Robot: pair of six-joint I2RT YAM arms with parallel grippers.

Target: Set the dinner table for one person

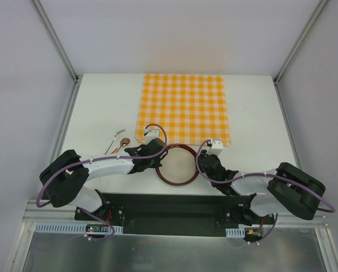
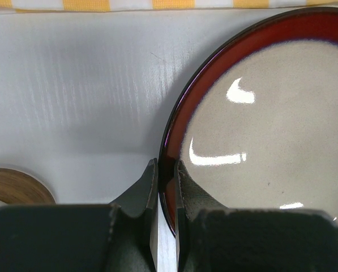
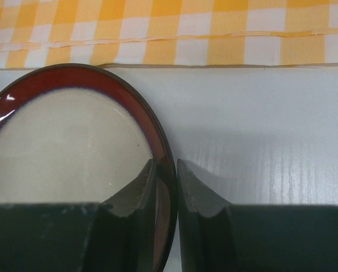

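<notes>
A plate [image 1: 176,165] with a dark red rim and cream centre lies at the table's front, below the checked placemat [image 1: 183,105]. My left gripper is at the plate's left rim, its fingertips close together on it. My right gripper is at the right rim, fingertips slightly apart across it. Whether either grips the rim is unclear. A wooden spoon [image 1: 124,141] and a metal utensil [image 1: 114,137] lie to the left.
The white table [image 1: 101,96] is clear at back left and right of the placemat. Side walls and frame rails bound it.
</notes>
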